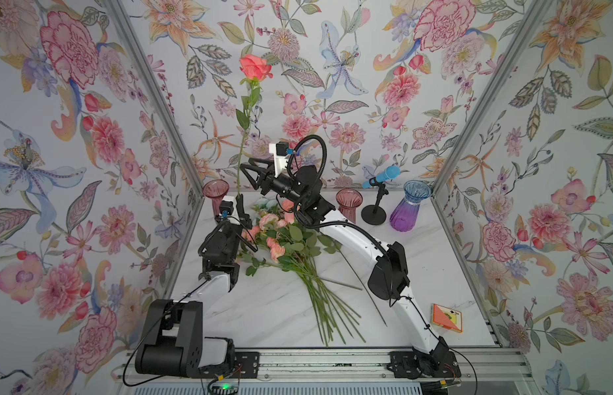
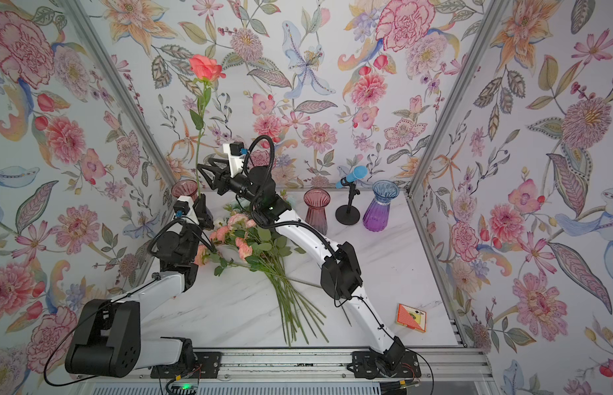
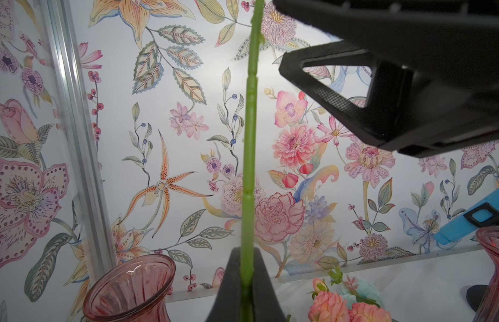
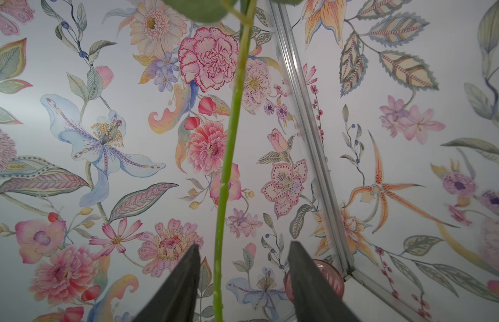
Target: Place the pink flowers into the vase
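A tall coral-pink rose (image 1: pixel 255 67) stands upright on its long green stem (image 3: pixel 250 161). My left gripper is shut on the stem low down, its two fingers meeting around it in the left wrist view. Higher up, my right gripper stands part open, with the stem just beyond its fingertips. Behind the left arm, at the back left, is a pink glass vase (image 3: pixel 132 284). A second pink vase (image 1: pixel 349 205) and a purple-blue vase (image 1: pixel 409 207) stand further right.
A bunch of pink flowers (image 1: pixel 275 249) with long stems lies mid-table, under the right arm. A blue device on a black stand (image 1: pixel 374 214) is at the back. A card box (image 1: pixel 446 317) lies front right, with bare table around it.
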